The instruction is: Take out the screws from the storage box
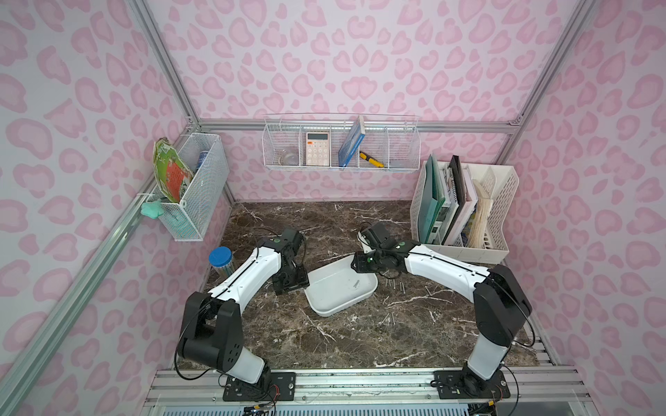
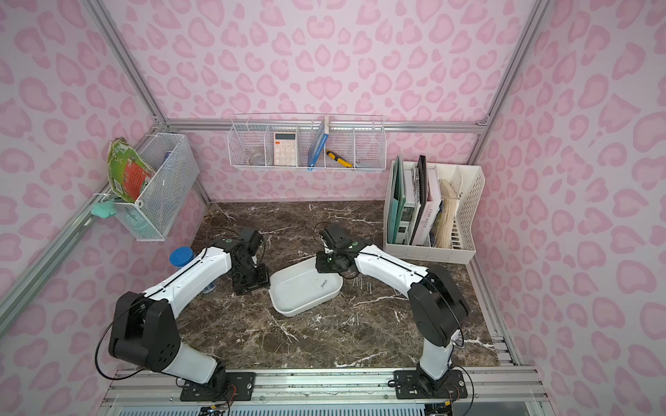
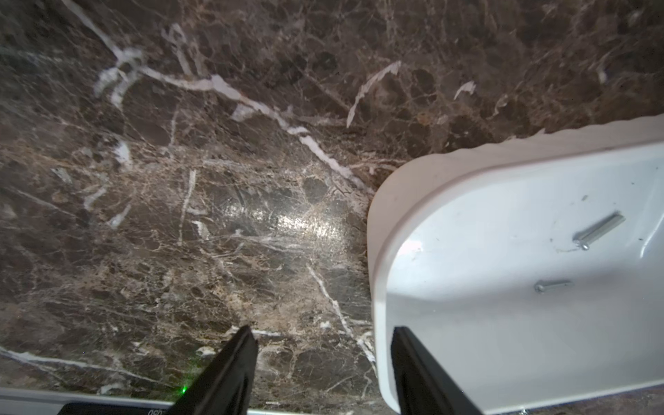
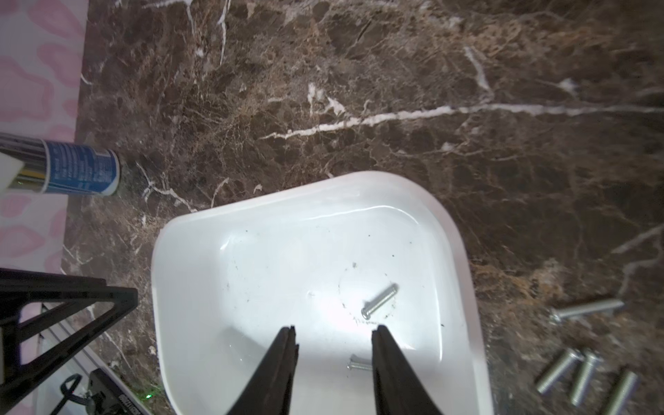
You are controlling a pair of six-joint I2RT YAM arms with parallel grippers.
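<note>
The white storage box (image 1: 329,302) stands on the marble table between both arms. Two silver screws lie on its floor: one screw (image 4: 379,301) farther in, and a second screw (image 4: 360,363) partly hidden by a right finger. Over the box's right end hangs my right gripper, open, with its fingers above the screws and nothing held. My left gripper is open too, beside the box's left end, one finger overlapping the rim in its view. Several loose screws, such as one screw (image 4: 588,309), lie on the table right of the box.
A blue-lidded jar (image 1: 220,257) stands behind the left arm. At the back right is a white file holder (image 1: 510,187) with books and folders. A wire basket (image 1: 410,149) hangs on the back wall. The table in front of the box is clear.
</note>
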